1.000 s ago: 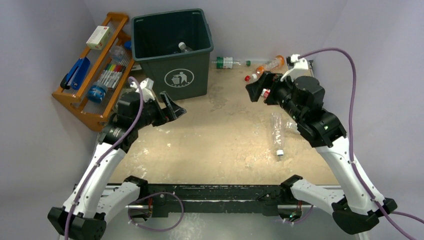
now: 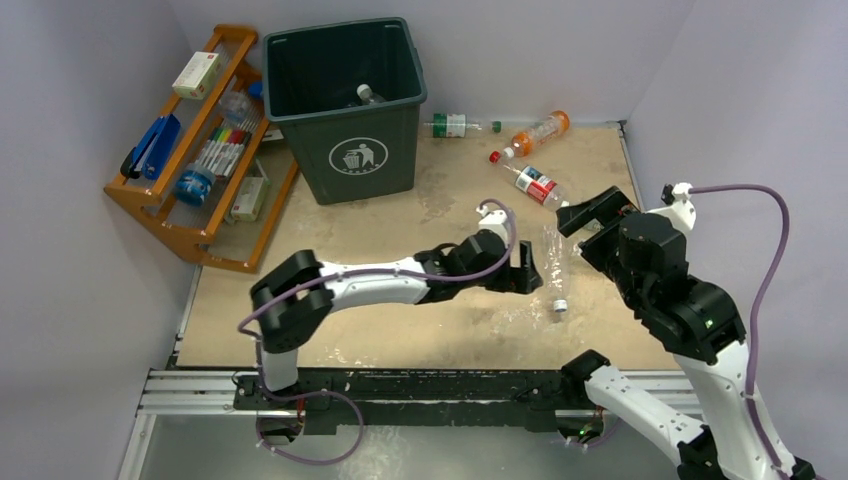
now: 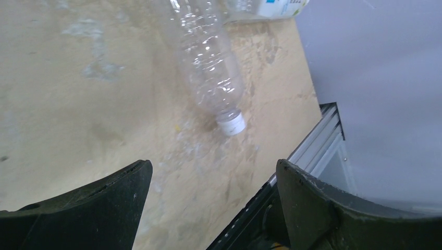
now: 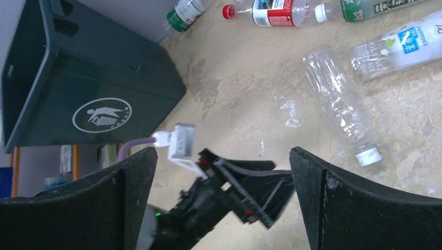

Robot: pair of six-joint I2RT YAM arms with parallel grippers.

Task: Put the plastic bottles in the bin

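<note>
A clear bottle with a white cap (image 3: 206, 67) lies on the board at the right, with my open left gripper (image 2: 525, 262) just left of it, nothing between its fingers. My right gripper (image 2: 590, 215) hangs open above the right side, over bottles. A Suntory bottle (image 4: 396, 47) lies beside the clear one; a red-capped bottle (image 2: 530, 182), an orange bottle (image 2: 540, 132) and a green-labelled bottle (image 2: 455, 126) lie behind. The green bin (image 2: 355, 160) stands at the back, a white-capped bottle (image 2: 368, 95) inside.
A wooden shelf (image 2: 150, 205) with boxes, pens and a stapler stands left of the bin. The board's middle and front left are clear beneath the left arm. Walls close in at the back and sides.
My left gripper has swung right from near the bin's front to beside the clear bottle. My right gripper has moved right and toward the front.
</note>
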